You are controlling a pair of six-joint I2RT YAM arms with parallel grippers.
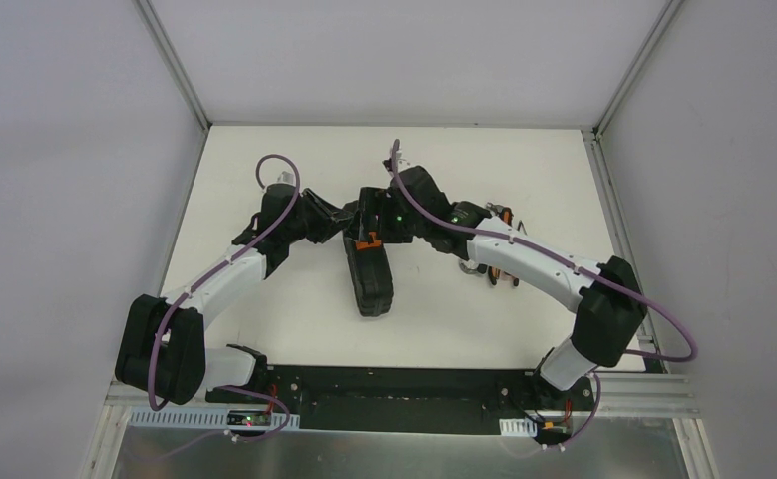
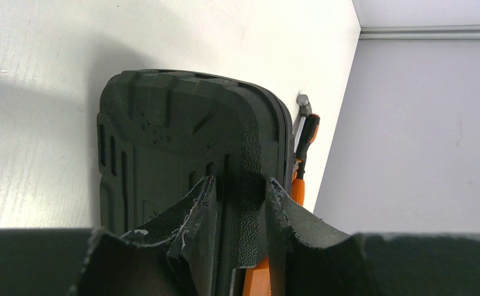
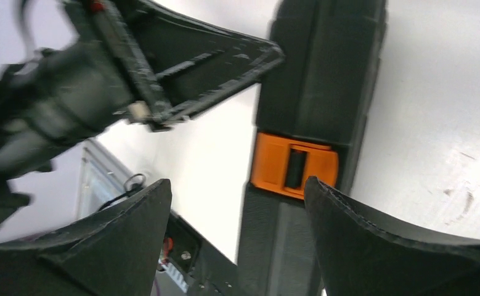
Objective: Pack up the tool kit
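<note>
A long black tool case (image 1: 369, 279) stands near the table's middle, closed as far as shows, with an orange latch (image 3: 268, 160) on its upper side. My left gripper is shut on the case's far end, its fingers on the ribbed body. My right gripper hangs over the latch in the right wrist view, fingers apart, nothing seen between them except the case below. In the top view the right arm covers part of the case.
Several loose tools (image 1: 504, 220), with orange and black handles, lie at the table's right, partly under the right arm. Bare table (image 1: 264, 329) shows front left and at the back.
</note>
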